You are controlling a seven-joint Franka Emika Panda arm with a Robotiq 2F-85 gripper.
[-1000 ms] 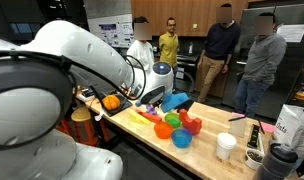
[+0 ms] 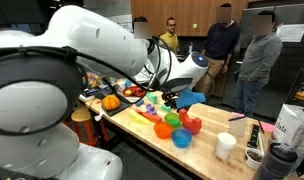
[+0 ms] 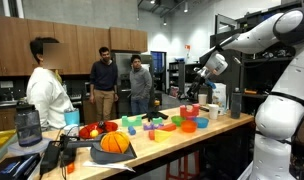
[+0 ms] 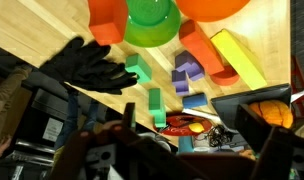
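My gripper stands open above the table, its dark fingers wide apart at the two sides of the wrist view with nothing held between them. Beneath and ahead of it lie a green block [image 4: 155,100], a small blue block [image 4: 194,101], purple blocks [image 4: 189,65] and a green cube [image 4: 138,68]. Farther up are a long orange-red block [image 4: 199,45] and a yellow block [image 4: 239,60]. A green bowl [image 4: 152,18] sits at the top edge, with a red object [image 4: 107,20] to its left. No block is touched by the fingers in sight.
A black glove-like item [image 4: 87,72] lies at the left. Blue bowl [image 2: 182,138], orange bowl [image 2: 163,130] and white cup [image 2: 225,146] stand on the table. An orange ball [image 3: 115,143] sits near its far end. Several people stand behind the table.
In exterior view 1 the arm's white wrist part has moved right and slightly up over the last second. The objects on the table look unmoved.
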